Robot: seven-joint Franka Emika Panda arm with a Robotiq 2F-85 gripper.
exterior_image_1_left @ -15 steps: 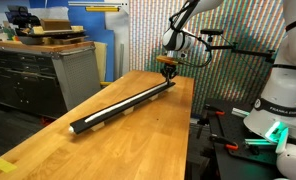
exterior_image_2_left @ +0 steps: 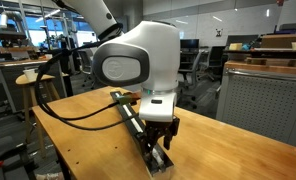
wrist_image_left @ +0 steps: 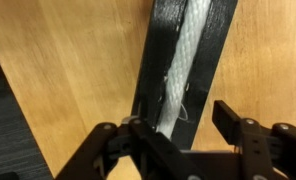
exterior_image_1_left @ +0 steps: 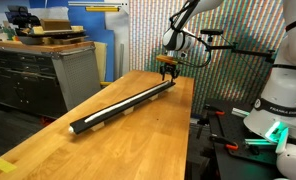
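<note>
A long black channel (exterior_image_1_left: pixel 123 107) lies across the wooden table, and a pale braided strip (wrist_image_left: pixel 185 60) runs along its middle. My gripper is over the channel's far end as exterior view 1 sees it. In the wrist view its two dark fingers stand apart, one on each side of the channel, with the strip and black base passing between them. A thin loose thread curls near the strip there. In exterior view 2 the gripper (exterior_image_2_left: pixel 154 140) hangs low over the channel's near end, and the arm hides part of the channel (exterior_image_2_left: pixel 122 102).
The wooden table (exterior_image_1_left: pixel 138 145) is bare on both sides of the channel. A wooden stool (exterior_image_2_left: pixel 28 90) stands beyond the table at the left of exterior view 2. A grey cabinet (exterior_image_2_left: pixel 258 98) stands behind the table on the right.
The gripper sits slightly higher over the channel's end now than about a second ago. The channel and strip have not visibly moved.
</note>
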